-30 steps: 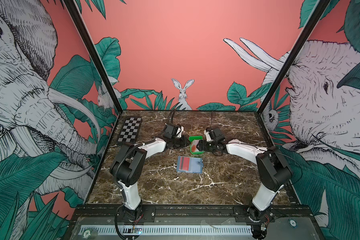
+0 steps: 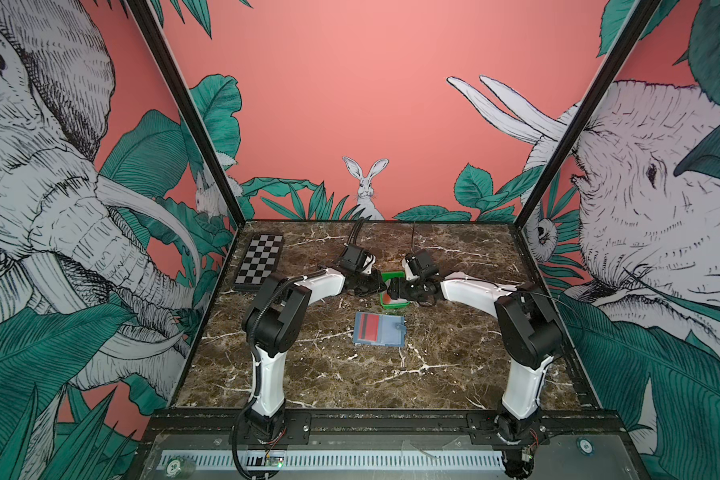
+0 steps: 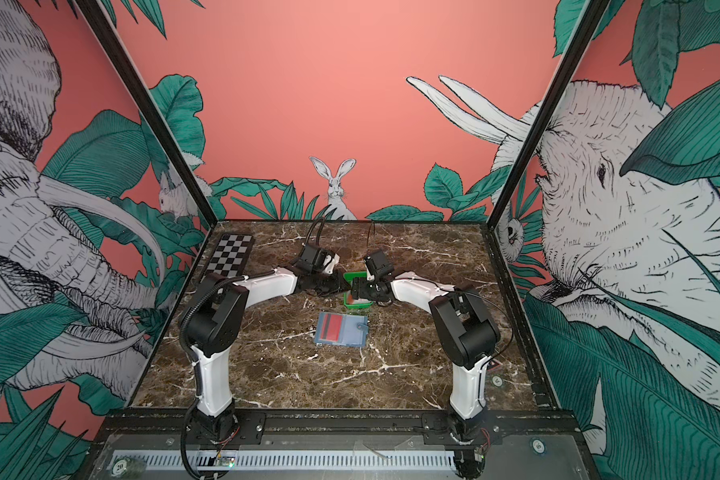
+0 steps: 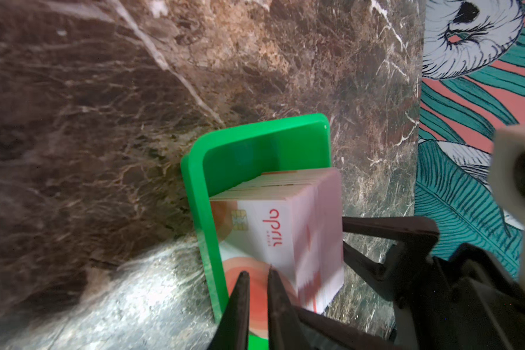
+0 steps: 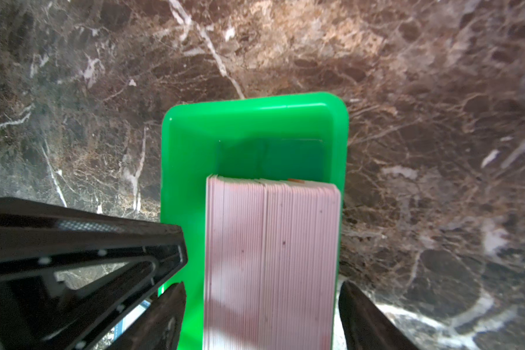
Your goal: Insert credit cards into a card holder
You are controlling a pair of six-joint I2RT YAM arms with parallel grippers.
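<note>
A green bin holds a tightly packed stack of white cards; the front card bears "april" and an orange patch. In the left wrist view, my left gripper is slightly open at the stack's front face, a narrow gap between its fingertips and no card seen in it. My right gripper is open wide over the bin, one finger on each side of the stack; contact cannot be judged. The card holder, grey-blue with a red panel, lies flat in front of the bin.
A checkered board lies at the back left of the marble table. Both grippers crowd together over the bin. Open table surrounds the card holder, especially toward the front.
Both arms have moved inward. My left gripper has shifted right to the bin, and my right gripper has moved left over it, covering more of the cards. The card holder is unmoved.
</note>
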